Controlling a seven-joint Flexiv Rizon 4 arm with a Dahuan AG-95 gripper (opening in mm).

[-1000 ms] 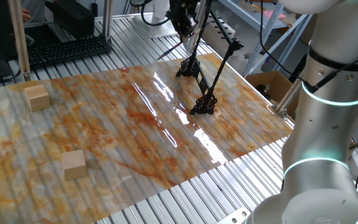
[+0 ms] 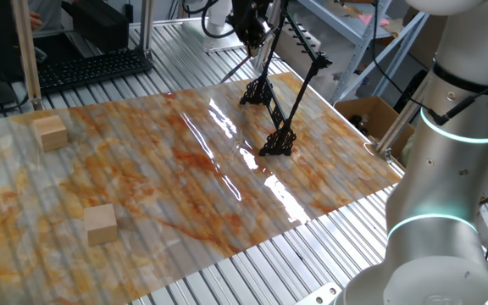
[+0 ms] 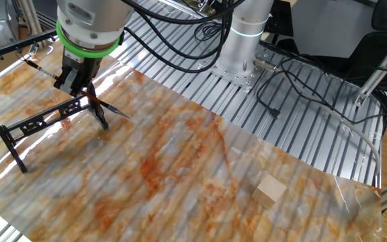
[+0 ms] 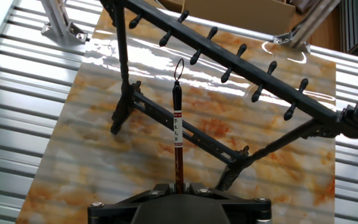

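Observation:
A calligraphy brush (image 4: 178, 127) with a dark handle, a white label and a thin cord loop (image 4: 179, 70) at its end is held in my gripper, which is shut on the handle. In exterior view 2 the brush (image 3: 116, 111) slants, its pointed tip low and to the right of the gripper (image 3: 74, 87). A black rack (image 4: 229, 57) with a row of pegs stands beyond the gripper. In the wrist view the loop appears between two pegs and clear of both; its depth against them is hard to judge.
Two wooden blocks, a far one (image 2: 50, 133) and a nearer one (image 2: 101, 224), lie on the marbled sheet (image 2: 168, 246). A keyboard (image 2: 91, 72) sits at the back left. Much of the sheet's middle is bare.
The brush tip has shifted slightly right, closer to the rack, in exterior view 1. The arm's near links have moved a little right too. Rack and blocks are unmoved.

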